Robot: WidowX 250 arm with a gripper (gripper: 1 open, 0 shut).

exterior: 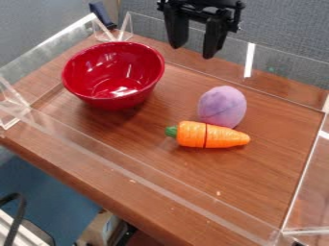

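Observation:
A black gripper [195,36] hangs at the top centre, open, its two fingers spread with nothing between them, above the back of the wooden table. Below it and to the left is an empty red bowl [112,73]. A pale purple egg-shaped object [222,106] rests on the table to the right of the bowl. An orange toy carrot [213,136] with a green tip lies in front of the purple object, its tip pointing left.
Clear low walls edge the wooden table [180,192] at the left, back, front and right. The front part of the tabletop is bare, as is the area right of the carrot.

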